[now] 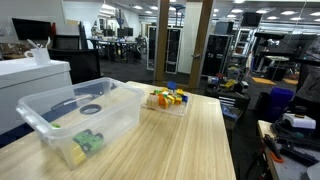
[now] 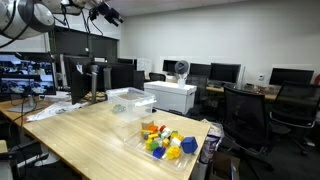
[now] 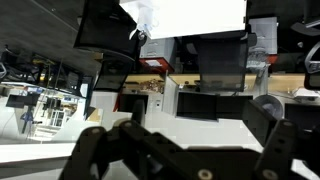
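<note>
In the wrist view my gripper is open, its two dark fingers wide apart with only distant room and furniture showing between them. The arm appears to be raised high at the upper left of exterior view 2, well away from the table. A clear plastic bin [image 1: 112, 118] stands on the wooden table, with some green items [image 1: 88, 141] visible in or through it. Beside it a shallow clear tray [image 2: 147, 150] holds several coloured blocks [image 2: 172, 141] in yellow, blue, red, orange and green.
The wooden table [image 1: 190, 142] is bare in front of the bin and tray. A white cabinet [image 2: 172, 96] stands behind the table. Office chairs [image 2: 248, 118] and desks with monitors are beyond.
</note>
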